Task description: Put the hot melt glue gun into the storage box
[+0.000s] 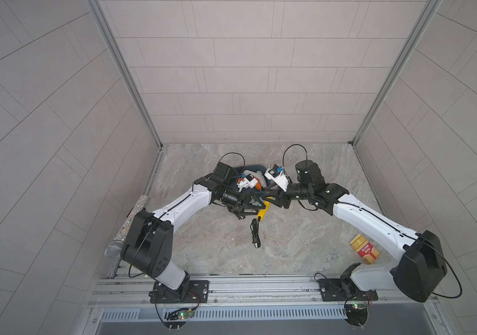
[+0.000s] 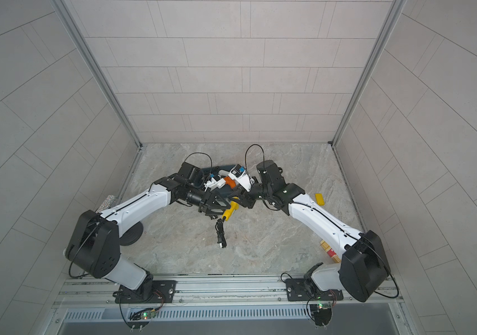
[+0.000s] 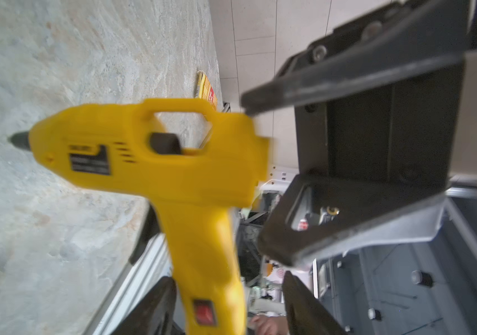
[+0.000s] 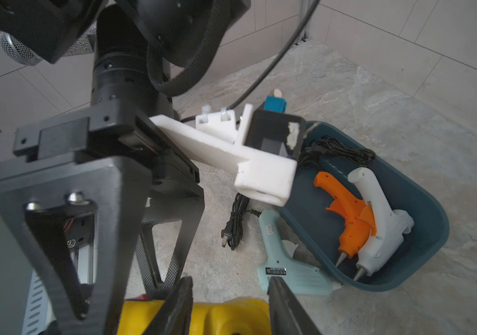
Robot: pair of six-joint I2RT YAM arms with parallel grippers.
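A yellow glue gun [image 3: 199, 178] hangs upright between both grippers at the middle, with its black cord bundle [image 1: 255, 231] below. In the left wrist view my left gripper [image 1: 252, 207] has its fingers apart beside the gun's body, its hold unclear. My right gripper [image 1: 272, 198] reaches to the gun from the other side; in the right wrist view the yellow body lies at its fingers, whose closure is hard to tell. The blue-grey storage box [image 4: 434, 223] behind holds an orange glue gun [image 4: 350, 217] and a white one [image 4: 381, 223].
A mint glue gun [image 4: 294, 279] lies just outside the box, with its cord [image 4: 232, 229]. A yellow-red pack [image 1: 364, 248] is at the right front, a yellow block [image 2: 319, 198] behind it. A sparkly cylinder [image 1: 132, 223] is at the left edge.
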